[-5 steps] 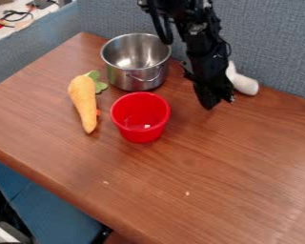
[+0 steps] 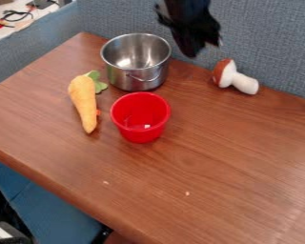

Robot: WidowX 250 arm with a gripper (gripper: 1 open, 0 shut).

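Note:
My black gripper (image 2: 191,33) is high at the top of the view, above and right of the steel pot (image 2: 136,64); it is blurred, and I see nothing held in it. Below it to the right, a toy mushroom (image 2: 242,80) with a red cap and white stem lies on the table. A red cup (image 2: 140,118) stands in front of the pot. A yellow plush carrot (image 2: 84,101) with green leaves lies to the left.
The wooden table (image 2: 193,191) is otherwise clear across its front and right. A grey padded wall (image 2: 276,48) runs along the back.
My gripper has risen from low beside the mushroom to the top of the view, uncovering the mushroom's red cap. The pot, cup and carrot have not moved.

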